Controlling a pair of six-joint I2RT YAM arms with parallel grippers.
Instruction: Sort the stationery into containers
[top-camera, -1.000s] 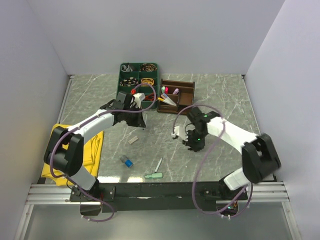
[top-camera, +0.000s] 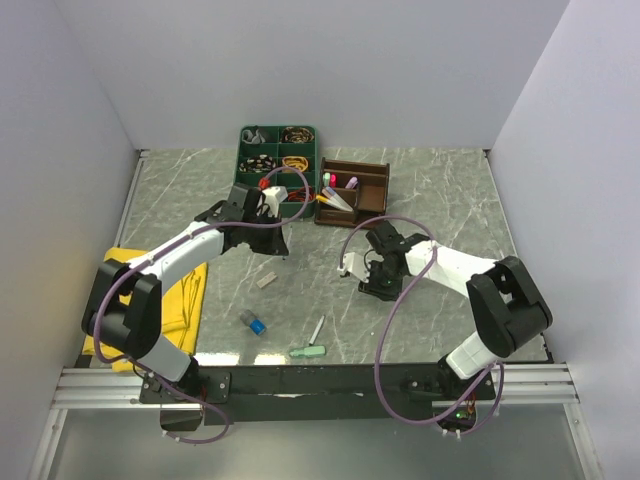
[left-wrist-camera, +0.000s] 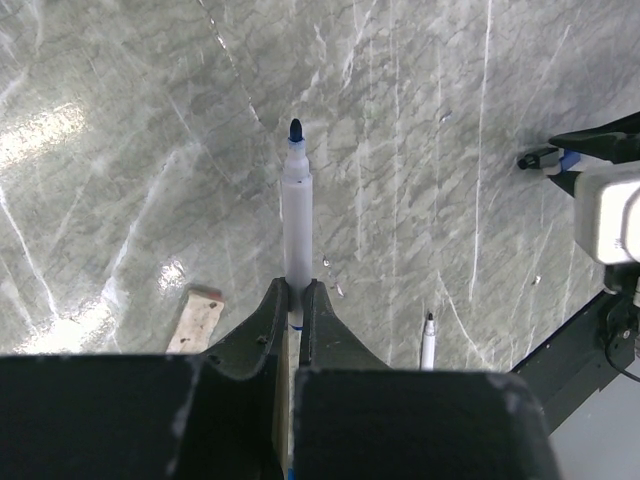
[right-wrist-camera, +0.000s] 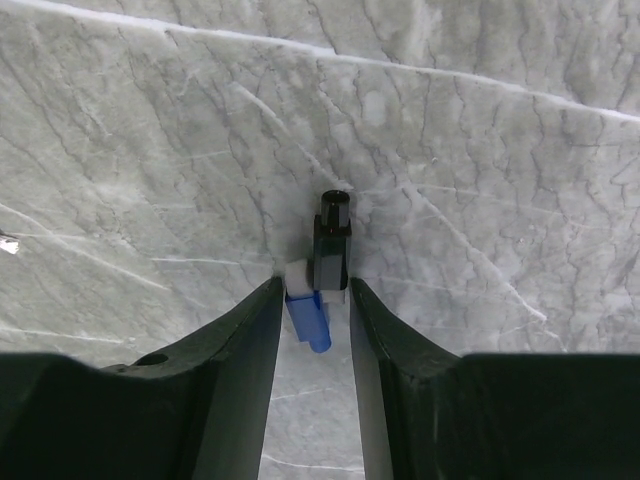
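My left gripper is shut on a white marker (left-wrist-camera: 297, 225) with a dark tip, held over the table left of centre. My right gripper is low on the right half, its fingers part open either side of two small objects lying together: a black piece (right-wrist-camera: 332, 245) and a blue-and-white piece (right-wrist-camera: 308, 318). A wooden organiser (top-camera: 370, 180) with pens and markers and a green compartment tray (top-camera: 250, 145) with cables and other items stand at the back. A beige block (top-camera: 266, 280), a white pen (top-camera: 317, 329), a blue item (top-camera: 252, 322) and a green item (top-camera: 308, 352) lie loose.
A folded yellow cloth (top-camera: 180, 310) covers the left front of the marble table. The back right and right edge of the table are clear. Walls close in at the back and both sides.
The right arm has shifted a little to the left. The left arm with its marker is nearly still.
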